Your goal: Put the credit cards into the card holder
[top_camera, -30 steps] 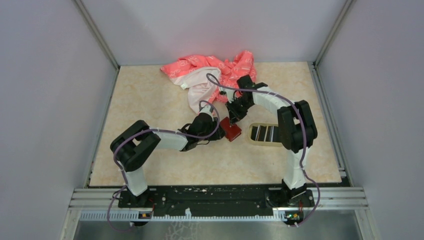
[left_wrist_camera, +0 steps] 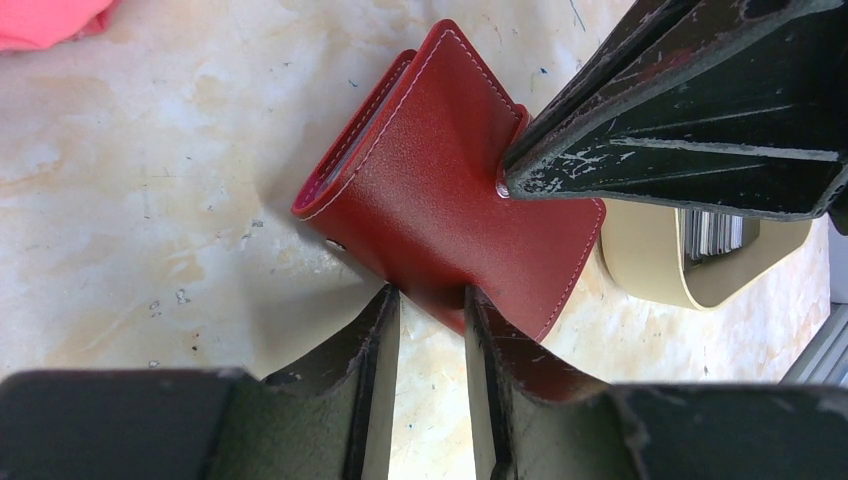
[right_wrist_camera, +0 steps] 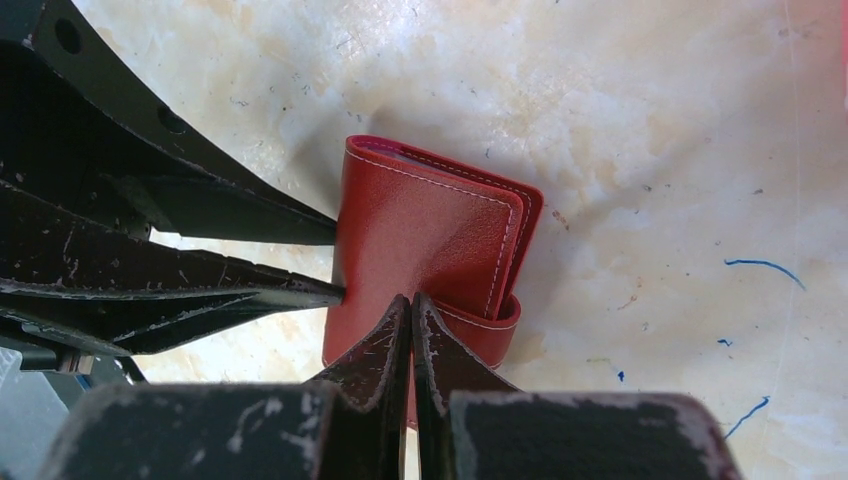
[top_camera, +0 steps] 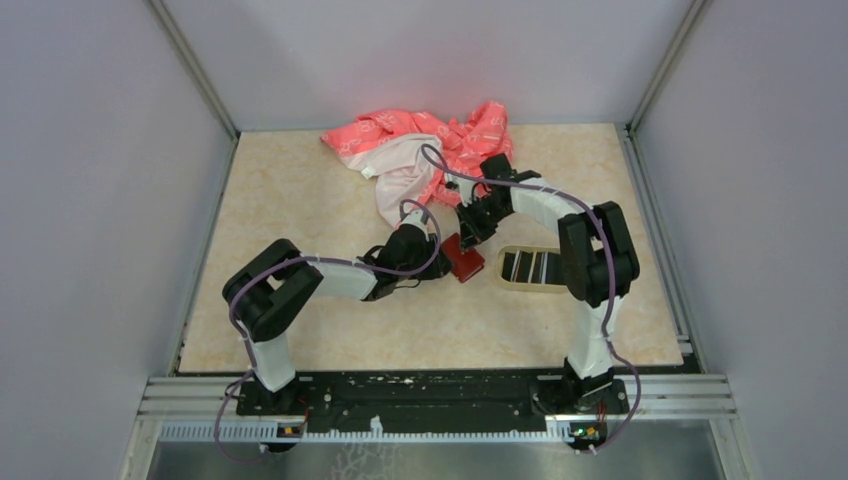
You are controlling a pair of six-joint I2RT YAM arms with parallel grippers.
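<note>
The card holder is a dark red wallet (top_camera: 466, 262) with pale stitching, lying folded on the table between both grippers. My left gripper is at its lower edge, part open, with a visible gap between its fingertips that touch or nearly touch the leather. Over the strap side of the wallet (right_wrist_camera: 440, 230), my right gripper is shut, its tips at the red strap (right_wrist_camera: 475, 325). Whether the strap is pinched between them cannot be told. The cards (left_wrist_camera: 712, 234) appear as thin upright edges inside the beige tray.
A beige oval tray (left_wrist_camera: 645, 255) stands right of the wallet, below the right arm. The crumpled pink cloth (top_camera: 470, 145) lies at the back of the table. Bare tabletop (top_camera: 430, 335) extends in front of the wallet.
The right gripper has shifted slightly to the right over the last second, and the wallet seems to have moved a touch with it. The left arm looks nearly still.
</note>
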